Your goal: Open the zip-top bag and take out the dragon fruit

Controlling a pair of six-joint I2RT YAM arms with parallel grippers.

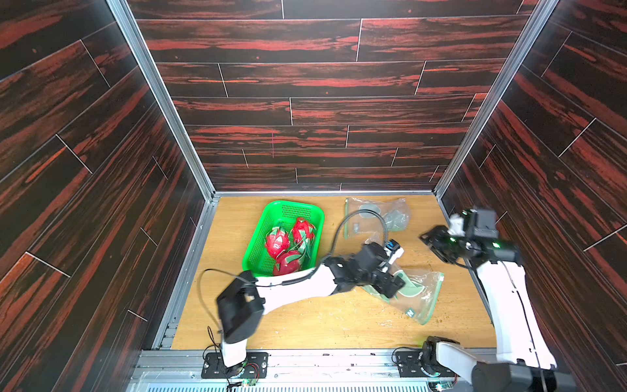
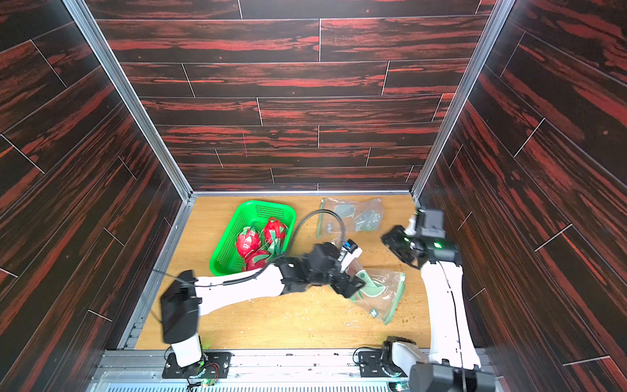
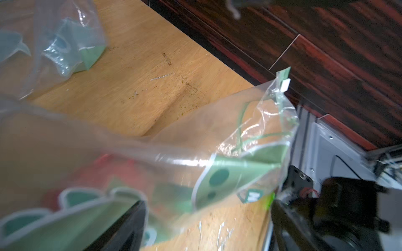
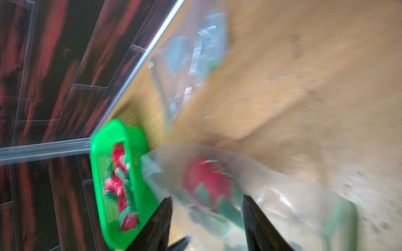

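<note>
A clear zip top bag with green print (image 1: 423, 294) lies on the right part of the table. Inside it a red dragon fruit shows through the film, blurred; the left wrist view also has its red shape. Over the bag's left part is my left gripper (image 1: 393, 285), its fingers apart with nothing seen held; the bag spreads out in front of them. Beyond the bag's upper right side hovers my right gripper (image 1: 431, 243). In the right wrist view its fingers (image 4: 162, 221) stand apart, with the bag lying beyond the gap.
A green basket (image 1: 250, 251) with several dragon fruits (image 1: 277, 242) stands at the left. Another clear bag (image 1: 378, 217), flat-looking, lies near the back wall. The table's front middle is bare wood (image 1: 313, 326).
</note>
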